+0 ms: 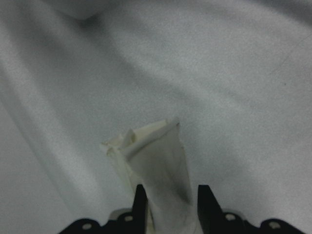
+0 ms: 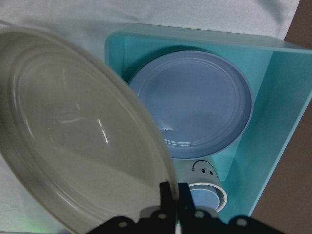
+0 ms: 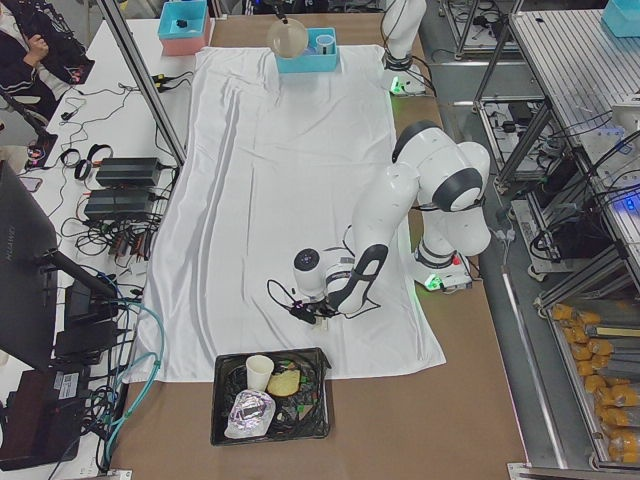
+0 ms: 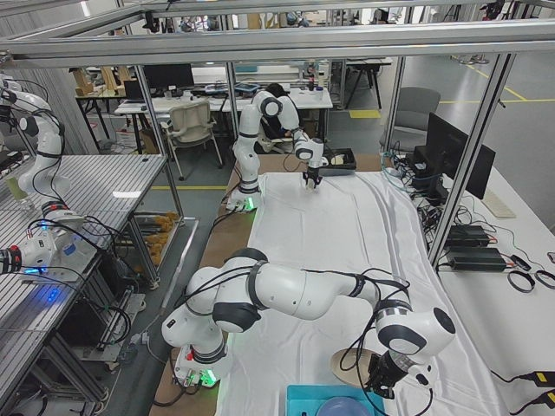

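My left gripper is low over the white cloth in the left wrist view, a crumpled pale paper piece standing up between its fingers; whether they grip it is unclear. My right gripper is shut on the rim of a cream plate, which hangs tilted beside a blue box. A blue plate lies inside the box, next to a white cup with a drawn smile holding a smaller blue one.
A black tray with a paper cup, foil package and yellow item sits beyond the cloth's near end. The middle of the cloth is clear.
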